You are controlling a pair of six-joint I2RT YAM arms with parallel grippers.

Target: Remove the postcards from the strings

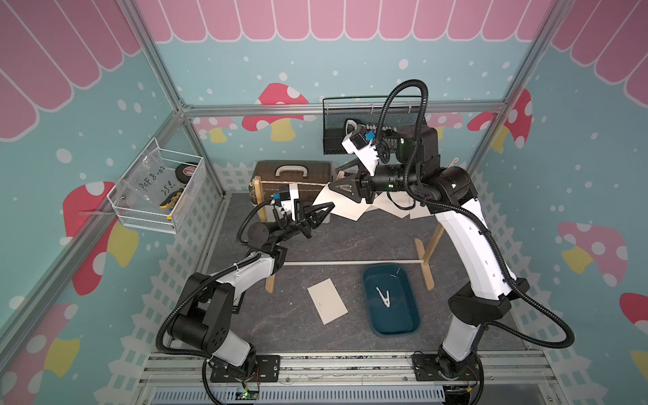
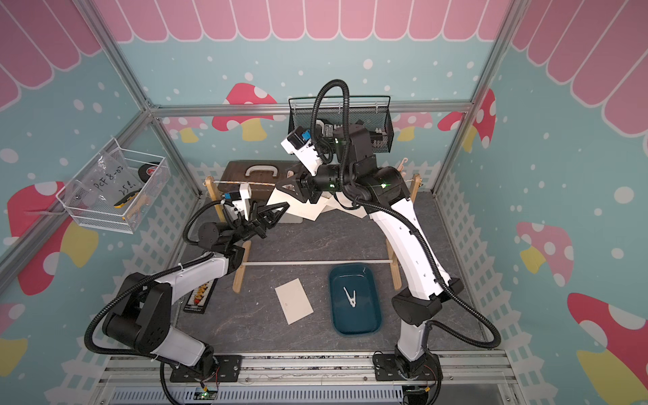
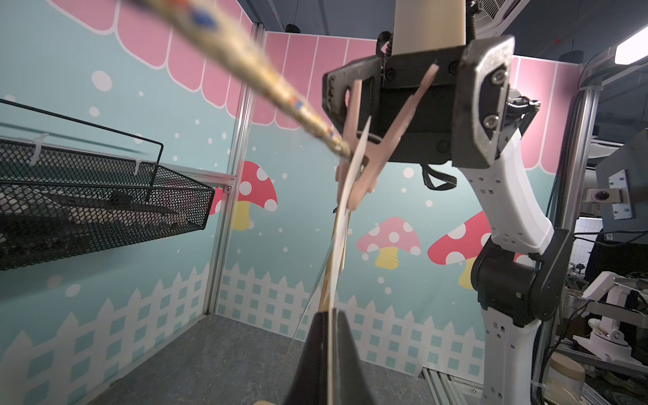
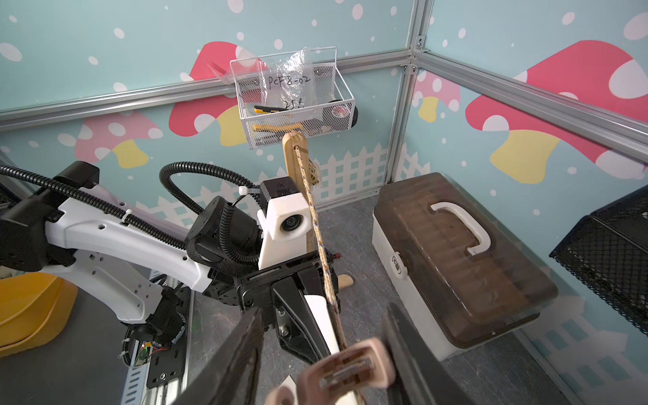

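A pale postcard (image 1: 347, 208) hangs from the string (image 4: 312, 209), held by a pinkish clothespin (image 4: 357, 370). My left gripper (image 1: 330, 208) is shut on the lower left part of this card, which shows edge-on between the blurred fingers in the left wrist view. Around the clothespin's legs stands my right gripper, part open, with a gap visible beside the peg. More postcards (image 1: 395, 204) hang farther right, partly covered by the right arm. One loose postcard (image 1: 327, 301) lies flat on the table.
A teal tray (image 1: 372, 317) with a white clothespin (image 1: 384, 297) sits at front right. The wooden frame's post (image 4: 295, 158) carries the string. Behind it stands a brown-lidded toolbox (image 4: 432, 249); a black mesh basket (image 3: 101, 202) hangs on the back wall.
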